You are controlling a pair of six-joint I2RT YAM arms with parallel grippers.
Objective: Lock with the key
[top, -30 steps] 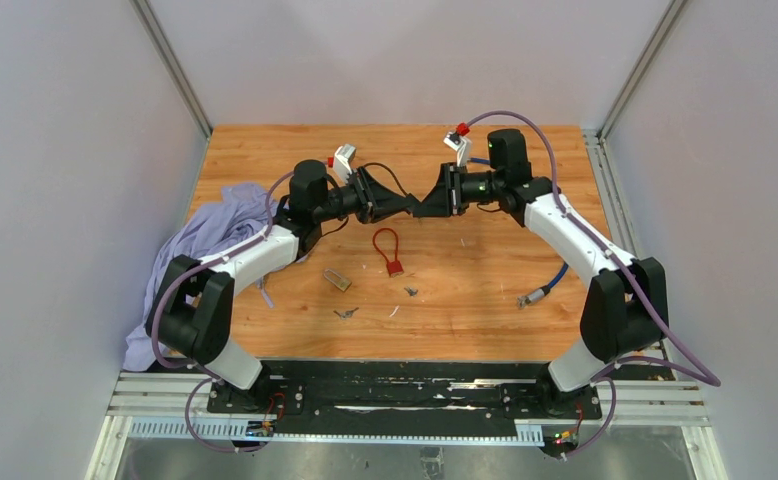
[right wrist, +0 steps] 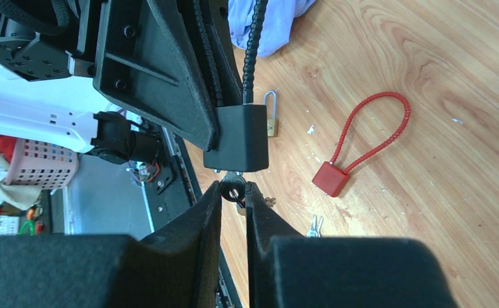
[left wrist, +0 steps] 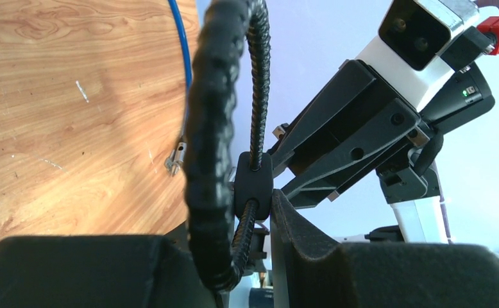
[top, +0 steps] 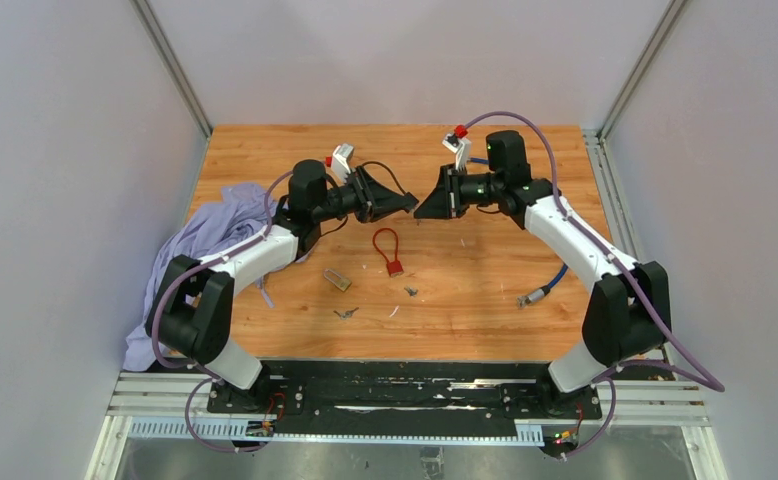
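A black cable lock (right wrist: pixel 237 138), its corded shackle looping upward, is held in midair by my left gripper (top: pixel 402 203), which is shut on its body. A key (right wrist: pixel 233 187) with a round bow and a ring sticks out below the lock body. My right gripper (top: pixel 424 205) faces the lock from the right, its fingertips (right wrist: pixel 260 212) right at that key's bow; whether they grip it I cannot tell. In the left wrist view the lock body (left wrist: pixel 253 186) hides part of the right fingertips.
A red cable lock (top: pixel 394 268), a brass padlock (top: pixel 336 280), loose keys (top: pixel 346 313) and a blue cable lock (top: pixel 534 296) lie on the wooden table (top: pixel 465 335). Purple cloth (top: pixel 200 235) covers the left side.
My right gripper has drawn back very slightly to the right from the lock. My left gripper has stayed in place.
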